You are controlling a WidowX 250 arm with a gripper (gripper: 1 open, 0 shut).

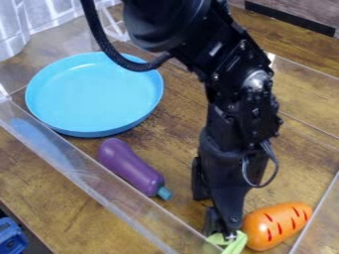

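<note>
My black gripper (225,220) is low at the bottom centre, its tip down on the green leafy top of a toy carrot (276,223), whose orange body lies to its right. Whether the fingers are shut on the leaves is hard to tell, as the dark housing covers much of them.
A blue plate (95,87) lies at the upper left, with a purple eggplant (130,167) below it. Clear walls edge the wooden surface (298,109), which is bare at the right. A blue object (8,236) sits at the lower left.
</note>
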